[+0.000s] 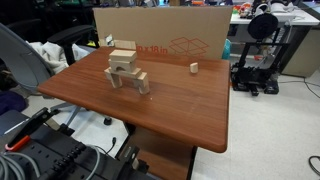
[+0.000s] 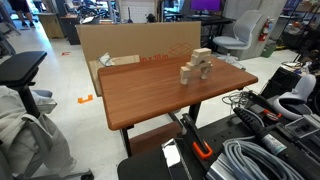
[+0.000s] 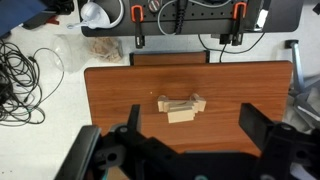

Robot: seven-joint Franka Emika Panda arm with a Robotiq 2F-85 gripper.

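Observation:
A small structure of pale wooden blocks point(image 1: 123, 60) stands on the brown table point(image 1: 190, 110), left of the middle in exterior view 1. Seen from the other side, the stack point(image 2: 196, 66) is near the table's right part. The wrist view looks down on these blocks point(image 3: 181, 113) from well above. One loose light block point(image 1: 194, 67) lies apart, toward the back. My gripper shows as two dark, blurred fingers spread wide at the bottom of the wrist view. It is open, high over the table, with no object visible between the fingers. Neither exterior view shows the gripper.
A cardboard sheet point(image 1: 165, 32) stands upright along the table's back edge. Cables and black base hardware point(image 2: 250, 155) lie along the front side. An office chair point(image 2: 235, 28) stands behind. Most of the tabletop around the blocks is bare.

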